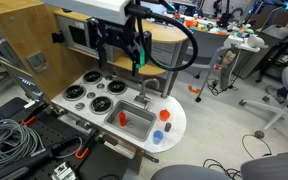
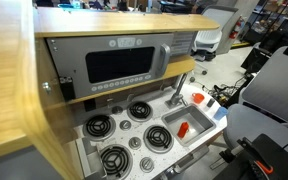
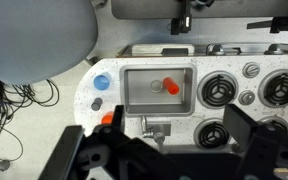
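Observation:
High above the toy stove-and-sink counter, my gripper (image 1: 122, 58) hangs in the air in exterior view 1. Its dark fingers stand wide apart at the bottom of the wrist view, with nothing held between them. A red object (image 3: 171, 86) lies inside the grey sink (image 3: 131, 101), well below the gripper. Beside the sink on the white counter are a blue cup (image 3: 101, 81) and an orange-red item (image 3: 107, 118). In exterior view 2 the red object (image 2: 183, 129) shows in the basin, while the gripper is out of sight.
A faucet (image 2: 176, 98) rises behind the sink. Several burners (image 2: 115, 158) lie next to it, under a microwave (image 2: 114, 65). Coiled cables (image 1: 9, 143) rest on the dark table in front. Little bare counter surrounds the sink.

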